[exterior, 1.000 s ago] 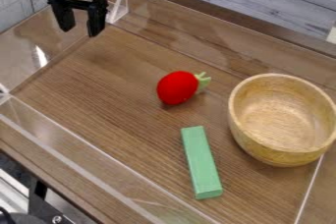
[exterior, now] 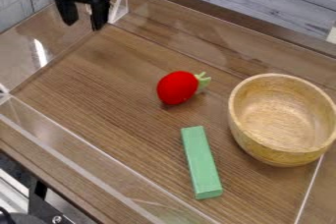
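Note:
The dark gripper (exterior: 83,12) is at the top left, above the far edge of the wooden table, small in view; whether it is open or shut is not clear. A red strawberry-like object with a green top (exterior: 176,87) lies at the middle of the table. A wide yellow bowl (exterior: 284,120) sits on the right. A long mint-green block (exterior: 201,161) lies near the front, below and left of the bowl.
The wooden tabletop (exterior: 92,120) is clear on the left and across the back. Its left edge shows a strip of clear material and dark floor at the lower left.
The gripper has shifted slightly at the top left. The strawberry, bowl and green block have not moved.

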